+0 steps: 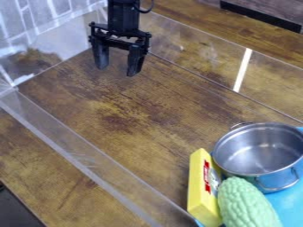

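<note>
My black gripper (119,55) hangs over the back left of the wooden table (130,124), its two dark fingers pointing down and standing apart, with no object visible between them.
At the front right are a metal pot (257,155), a yellow box (203,186) and a green textured object (249,205) on a blue surface. The middle of the table is clear. Transparent barriers run along the left and back edges.
</note>
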